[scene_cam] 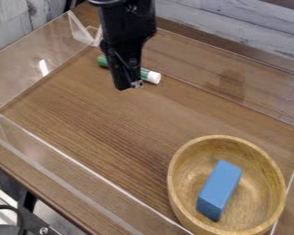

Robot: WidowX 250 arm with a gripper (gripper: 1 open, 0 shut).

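Observation:
The black gripper point(129, 79) hangs over the wooden table at the upper middle, its fingers pointing down in front of a green and white marker point(149, 75), which lies partly hidden behind it. Whether anything is between the fingers cannot be made out. A wooden bowl point(190, 197) at the lower right holds a blue block point(220, 191).
Clear plastic walls point(17, 64) edge the table on the left, and a white planked wall stands behind. The middle and left of the table point(95, 133) are bare.

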